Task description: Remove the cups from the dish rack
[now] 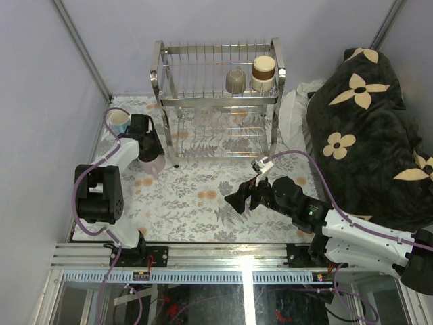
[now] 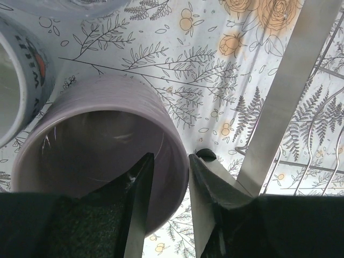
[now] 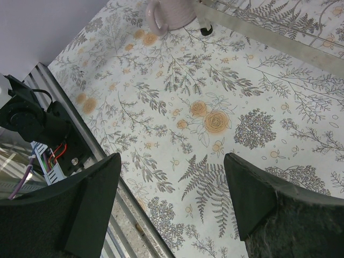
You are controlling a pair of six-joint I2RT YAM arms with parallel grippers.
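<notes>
The pinkish cup point(image 2: 102, 94) stands on the table by the rack's front left foot, mouth upward. My left gripper is open around its rim, one finger inside the cup and the other outside, with a gap around the wall. In the right wrist view, the pink cup point(image 3: 176, 13) shows its handle. A blue-white cup point(image 1: 118, 120) stands close behind it. On the rack's point(image 1: 218, 102) upper tier sit a grey-beige cup point(image 1: 235, 81) and a cream-brown cup point(image 1: 264, 66), right side. Over the table's front, my right gripper point(image 1: 242, 203) is open and empty.
Part of a clear rim point(image 2: 70, 6) shows at the top of the left wrist view. A dark flowered cushion point(image 1: 365, 149) fills the right side. The patterned tabletop point(image 1: 183, 210) in front of the rack is bare.
</notes>
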